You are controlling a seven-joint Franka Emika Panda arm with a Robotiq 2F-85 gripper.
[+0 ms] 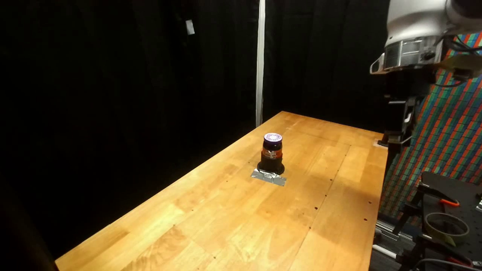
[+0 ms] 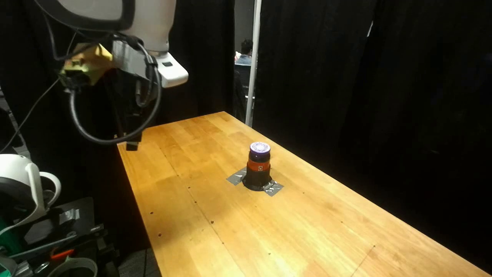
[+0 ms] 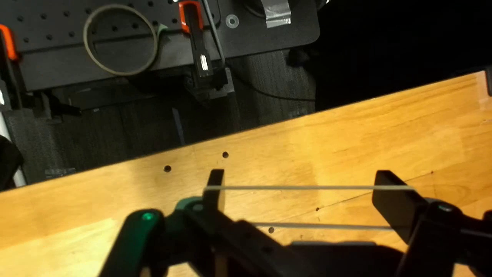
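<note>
A dark jar (image 1: 272, 143) with a purple-and-white lid and an orange band stands upright in a black holder (image 1: 270, 166) near the middle of the wooden table; exterior view 2 shows the same jar (image 2: 259, 156). Off to one side and above the table's edge hangs my gripper, well apart from the jar. Its dark fingers (image 3: 393, 196) are wide open in the wrist view, with two thin pale bands stretched across between them and bare table behind. The jar is outside the wrist view.
Grey tape (image 2: 274, 187) fixes the holder to the table (image 2: 318, 226), which is otherwise clear. Beyond the table's edge is a black cart (image 3: 258, 39) carrying a tape roll (image 3: 92, 55) and orange-handled clamps (image 3: 197, 37). Black curtains line the far side.
</note>
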